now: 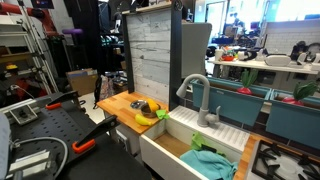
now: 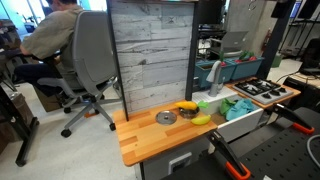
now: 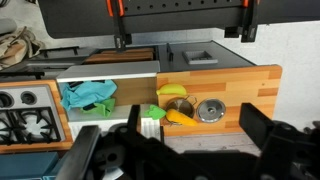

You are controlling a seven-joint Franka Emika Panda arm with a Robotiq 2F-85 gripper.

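Observation:
My gripper stands open above the toy kitchen in the wrist view, its dark fingers spread with nothing held. Below it on the wooden counter (image 3: 255,85) lie a yellow banana (image 3: 173,100), an orange-yellow item (image 3: 181,117) and a green item (image 3: 154,111). Close to them are a small metal pot (image 3: 183,104) and a round metal lid (image 3: 211,110). A teal cloth (image 3: 90,93) rests crumpled in the white open box (image 3: 137,88), also seen as a cloth (image 1: 208,163) in exterior view 1. The gripper is not clearly visible in the exterior views.
A grey faucet (image 1: 205,95) rises behind the white box. The stove (image 3: 35,120) lies beyond the box. A white plank wall (image 2: 150,65) stands behind the counter. Black bars with orange parts (image 2: 229,158) jut from the dark table (image 2: 275,150). The counter's lid end has bare wood.

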